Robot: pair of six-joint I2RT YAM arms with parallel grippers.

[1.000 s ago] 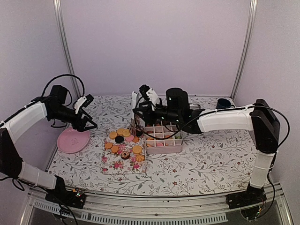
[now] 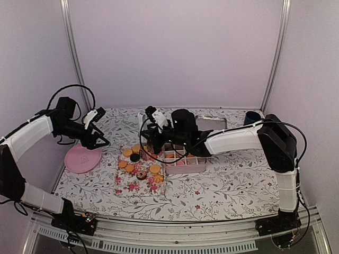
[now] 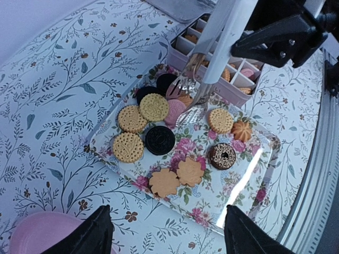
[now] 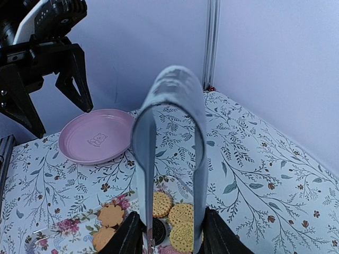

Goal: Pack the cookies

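Note:
Several cookies lie on the floral tray: a pink cookie point(image 3: 176, 110), a dark cookie point(image 3: 160, 140), tan round ones, and a chocolate ring point(image 3: 222, 156). Beside the floral tray point(image 2: 127, 190) stands the pink compartment box point(image 2: 186, 168), partly filled with cookies. My right gripper carries clear tongs point(image 3: 225, 47); its fingers stand open, one finger on either side of the tongs' arms. The tongs' tips are apart, over the tray's back corner by the pink cookie, and I see no cookie clearly lifted. My left gripper is open and empty near the pink plate point(image 2: 83, 159).
A dark cup point(image 2: 252, 117) stands at the back right. Behind the box sits a grey metal tray point(image 2: 218, 123), partly covered by my right arm. The patterned table is bare at the right front and the back left.
My right arm has moved left with the tongs, from the box's left edge to over the tray's cookies. The left arm, tray, box and plate look unmoved.

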